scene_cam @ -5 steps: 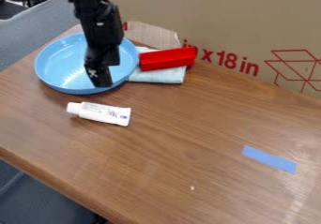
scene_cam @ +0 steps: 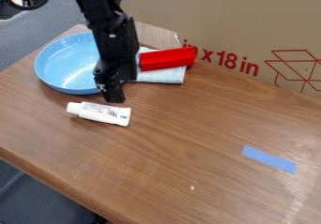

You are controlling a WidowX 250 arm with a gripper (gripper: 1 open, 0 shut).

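My black gripper [scene_cam: 111, 89] is low at the right rim of the blue plate [scene_cam: 56, 64], pointing down, open with nothing seen between its fingers. Just in front of it, a white tube [scene_cam: 99, 112] lies on its side on the wooden table [scene_cam: 175, 162], apart from the fingertips. Behind the gripper and to its right, a red object [scene_cam: 168, 58] rests on a folded white cloth [scene_cam: 163, 76]; part of the cloth is hidden by the arm.
A cardboard wall [scene_cam: 245, 26] with red print closes off the back. A strip of blue tape [scene_cam: 268, 159] is stuck on the table at the right. The middle and right of the table are otherwise clear. The table's edge runs along the left front.
My gripper has moved right and down from over the plate to beside its rim, nearer the white tube. The objects have not visibly moved.
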